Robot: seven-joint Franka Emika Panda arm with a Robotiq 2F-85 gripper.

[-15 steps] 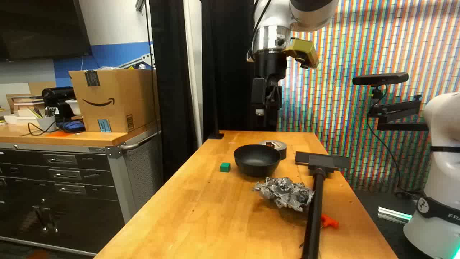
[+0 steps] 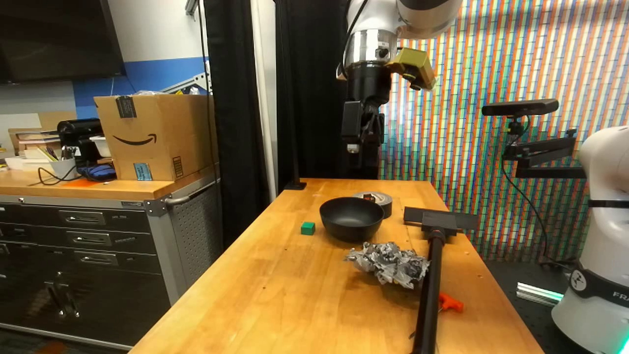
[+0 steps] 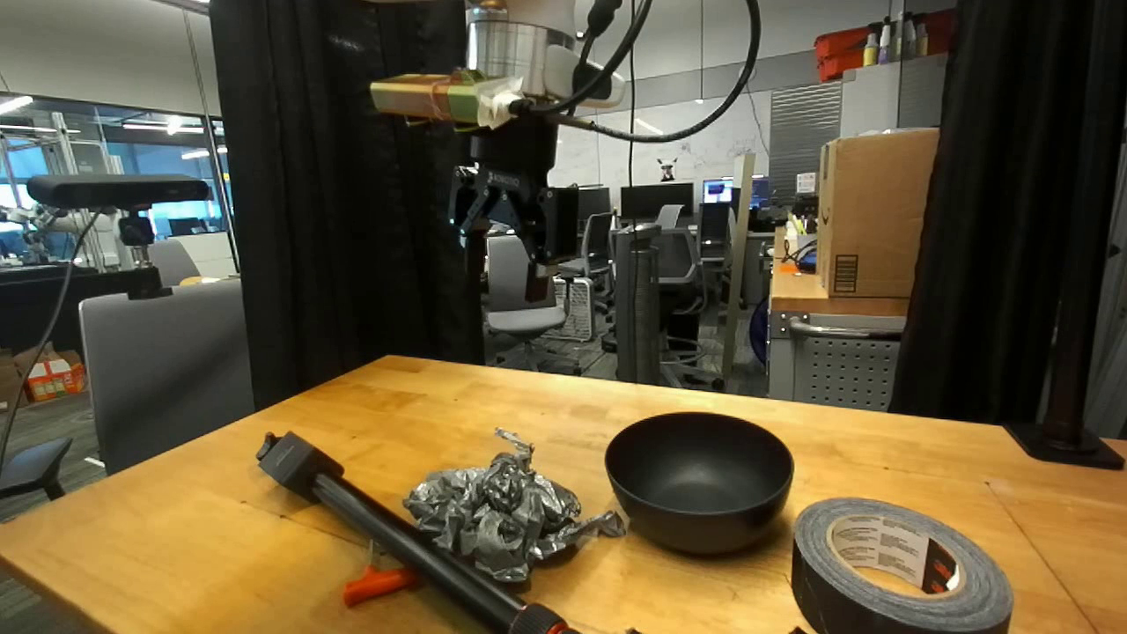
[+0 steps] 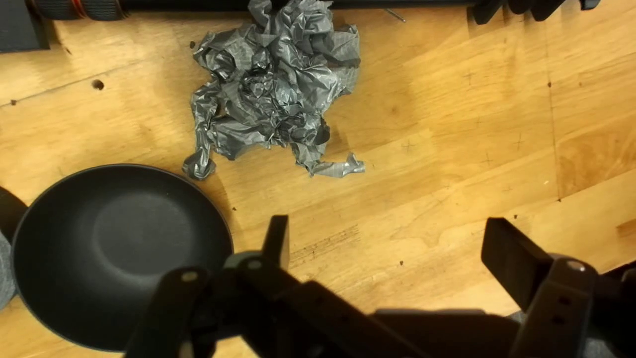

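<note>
High above the wooden table, my gripper stands open, with bare air between its widely spread fingers. A black bowl (image 2: 352, 219) sits upright below it; its inside (image 4: 140, 232) looks empty in the wrist view, though the gripper hides part of its rim. Beside the bowl on the tabletop lies a small green cube (image 2: 307, 228), which I do not see in the other two views. A crumpled wad of silver-grey tape (image 3: 507, 507) rests on the other side of the bowl, close to it.
A roll of grey tape (image 3: 898, 571) lies by the bowl. A black stand (image 2: 433, 277) stretches along one table side, with an orange object (image 2: 451, 303) next to it. The near left of the table (image 2: 265, 307) is clear in exterior view 1.
The arm and gripper have risen slightly and shifted a touch left in exterior view 1. Objects on the table have stayed put.
</note>
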